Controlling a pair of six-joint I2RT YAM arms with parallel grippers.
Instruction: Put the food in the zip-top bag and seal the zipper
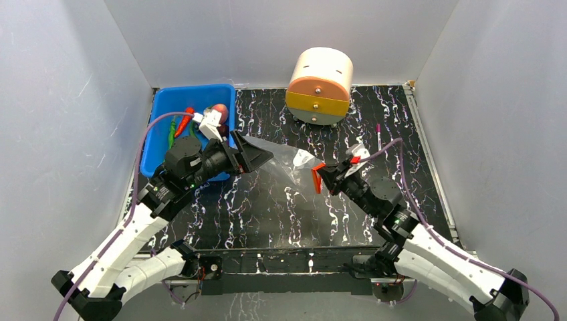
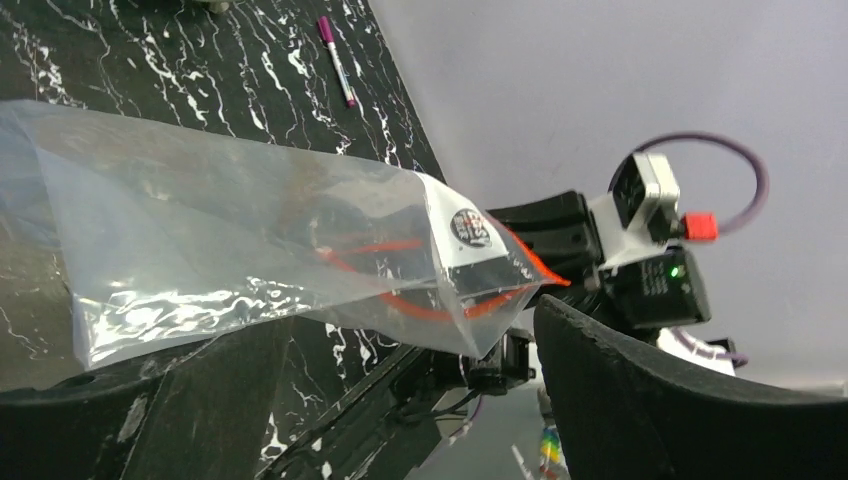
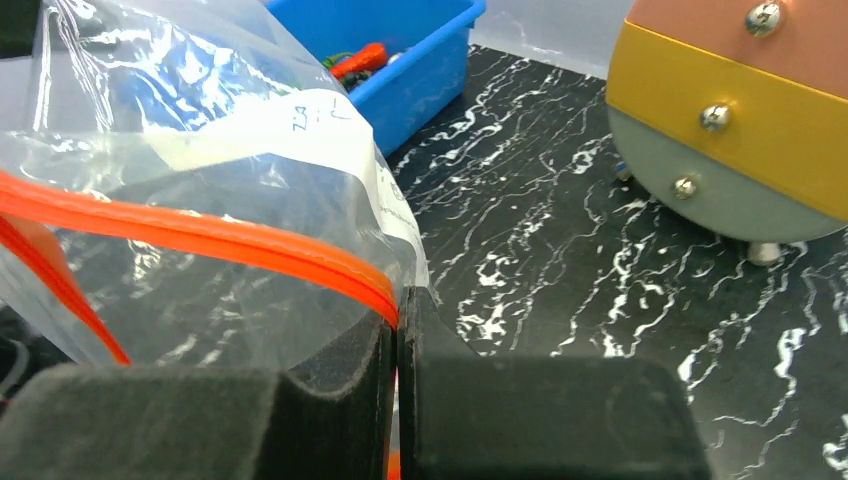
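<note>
A clear zip top bag (image 1: pixel 289 160) with an orange zipper edge hangs between my two arms. My right gripper is shut on the bag's orange rim (image 3: pixel 250 240), pinching one spot of it. The mouth gapes, with the two orange strips apart in the right wrist view. My left gripper (image 1: pixel 264 152) stands open by the bag's other end. In the left wrist view the bag (image 2: pixel 240 220) stretches across above the spread fingers (image 2: pixel 640 400), and no food shows inside it. Food lies in the blue bin, including a red pepper (image 1: pixel 184 123) and a peach (image 1: pixel 220 112).
The blue bin (image 1: pixel 155 150) stands at the back left, partly under my left arm. A round drawer box (image 1: pixel 319 85) sits at the back middle. A marker (image 1: pixel 378 137) lies to the right. The front of the dark table is clear.
</note>
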